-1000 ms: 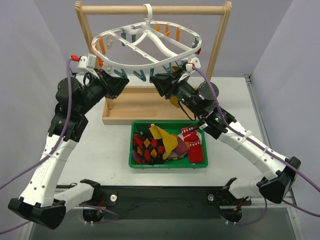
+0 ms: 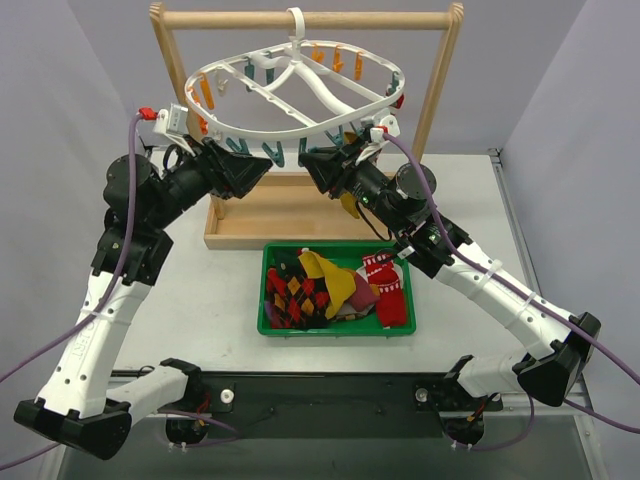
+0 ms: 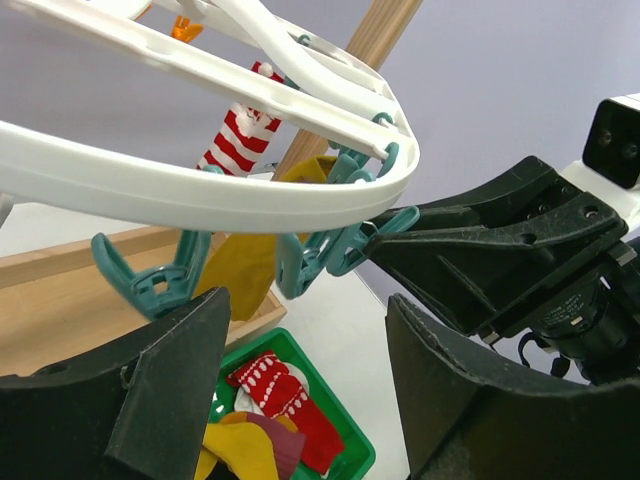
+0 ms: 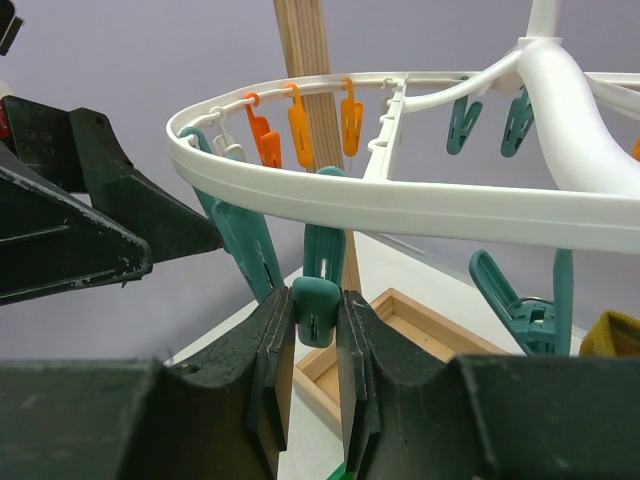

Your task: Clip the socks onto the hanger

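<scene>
A white ring hanger (image 2: 262, 131) hangs from the wooden stand, with teal and orange clips. My right gripper is shut on a teal clip (image 4: 316, 305) at the ring's near side. My left gripper (image 2: 243, 176) is open just left of it, facing the teal clips (image 3: 160, 285) with nothing between its fingers. A striped red-white sock (image 3: 242, 130) and a yellow sock (image 3: 240, 268) hang from the ring's right part, behind the clips. More socks, red, yellow and argyle, lie in the green bin (image 2: 335, 334) below.
The wooden stand's open base (image 2: 230, 238) is behind the bin. The white table (image 2: 180, 310) is clear to either side of the bin. Both arms are close together under the ring.
My left gripper has shifted slightly near the ring, now a little further right than about a second ago. The right arm shows no visible change.
</scene>
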